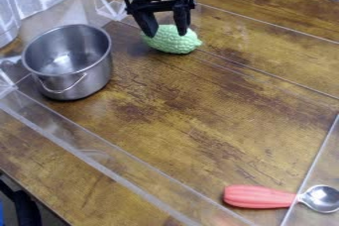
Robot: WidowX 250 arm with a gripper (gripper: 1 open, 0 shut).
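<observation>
A black gripper (161, 18) hangs at the top centre with its fingers spread apart, just above a pale green, bumpy oblong object (171, 42) on the wooden table. Its fingers partly cover the upper part of that object; nothing shows held between them.
A steel pot (67, 61) stands at the left. A red-handled scoop (265, 196) lies at the front right. Clear strips cross the table (199, 121), whose middle and right are free. A dark edge runs along the back right.
</observation>
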